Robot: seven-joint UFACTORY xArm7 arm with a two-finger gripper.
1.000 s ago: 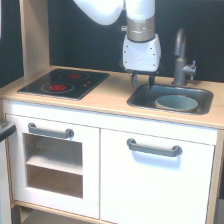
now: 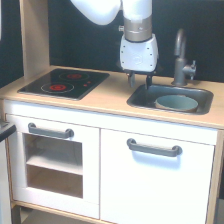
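The white robot arm reaches down from the top of the camera view, its gripper (image 2: 139, 78) hanging over the wooden counter at the left end of the sink (image 2: 205, 95). The fingers are dark and small; whether anything is between them is hard to tell. A teal pot (image 2: 177, 103) rests in the sink, right of and below the gripper.
A black stovetop (image 2: 65, 83) is on the left of the counter (image 2: 122, 100). A tall faucet (image 2: 180, 62) stands behind the sink. Below are white cabinet doors (image 2: 152, 180) with dark handles and an open-fronted compartment at left.
The arm and gripper have shifted slightly to the left. The pot and the other things look unchanged.
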